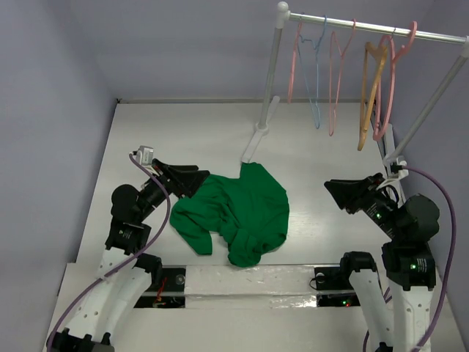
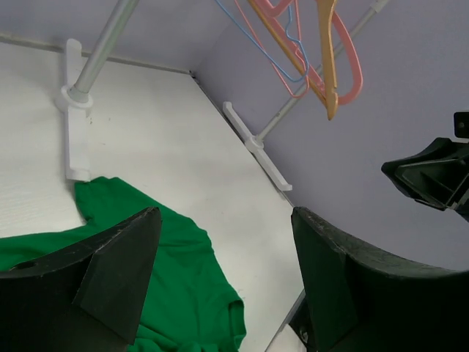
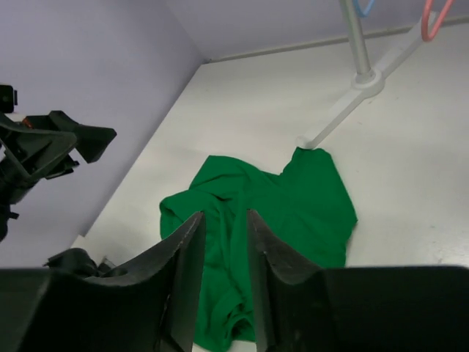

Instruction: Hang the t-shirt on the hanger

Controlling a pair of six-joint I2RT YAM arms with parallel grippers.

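Observation:
The green t-shirt (image 1: 245, 209) lies rumpled and spread on the white table, left of centre. In the top view, my left gripper (image 1: 199, 181) hovers over the shirt's upper left part; its fingers (image 2: 121, 271) stand wide open, with no cloth between them. My right gripper (image 1: 333, 194) is in the air, to the right of the shirt and apart from it. A narrow gap shows between its fingertips, and it holds nothing. Several hangers hang from the rail, among them a wooden one (image 1: 371, 95), pink ones and a blue one (image 1: 316, 81).
The metal rail (image 1: 352, 25) spans the back right on posts. A white foot (image 1: 256, 139) of the rack reaches close to the shirt's top edge. Bare table (image 1: 315, 158) lies between the shirt and my right gripper.

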